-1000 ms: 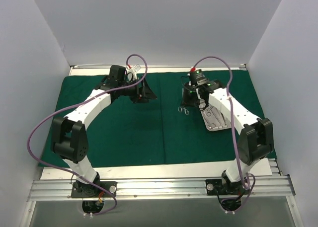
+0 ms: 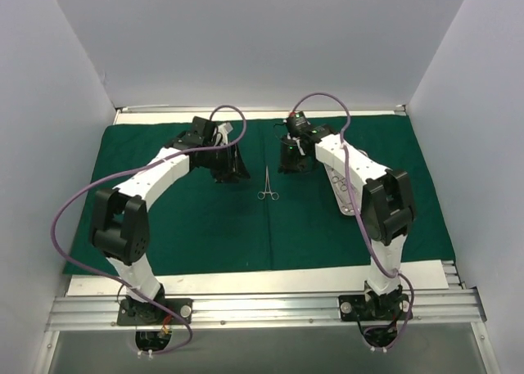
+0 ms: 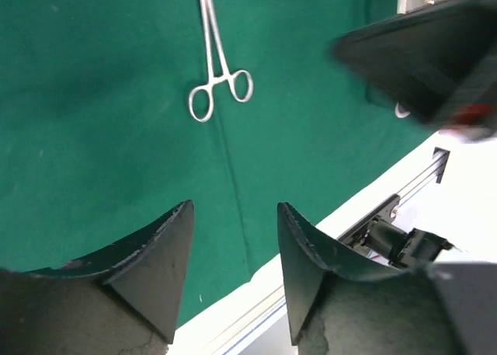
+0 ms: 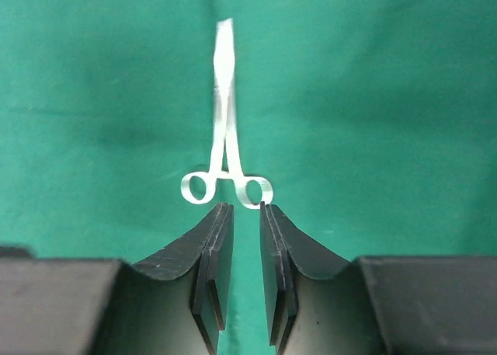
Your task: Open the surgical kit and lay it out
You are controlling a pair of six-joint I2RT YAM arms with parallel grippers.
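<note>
Silver scissor-shaped forceps (image 2: 267, 186) lie on the green cloth (image 2: 213, 235) near its middle crease, ring handles toward the front. In the right wrist view the forceps (image 4: 224, 122) rest flat just beyond my right gripper, whose fingers are parted by a narrow gap with only cloth between them. My left gripper (image 2: 235, 177) is to the left of the forceps; the left wrist view shows its fingers (image 3: 167, 254) spread apart and empty. A white tray (image 2: 350, 209) holding several metal instruments stands right of centre, partly covered by the right arm.
Grey walls enclose the table on the left, right and back. A white table strip (image 2: 246, 285) runs along the front before a metal rail (image 2: 262, 310). The cloth's left and front middle are bare. Both grippers stand close to each other near the centre.
The right gripper has carried the forceps left from beside the tray to the middle crease and let them go. The left arm has shifted a little.
</note>
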